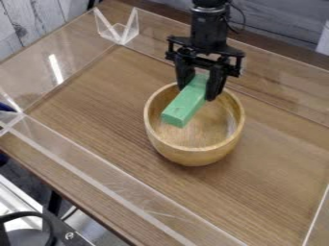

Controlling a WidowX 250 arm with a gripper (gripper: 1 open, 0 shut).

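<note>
My black gripper [206, 62] hangs over the back rim of a round wooden bowl [199, 142]. A green block [191, 104] hangs slanted from it, its lower end inside the bowl. The block's upper end is at the fingers; how far the fingers are closed is hard to tell at this size.
A small clear container [118, 27] stands at the back left. The wooden table [90, 135] is clear to the left and right of the bowl. A dark rounded object [29, 229] sits at the front left corner.
</note>
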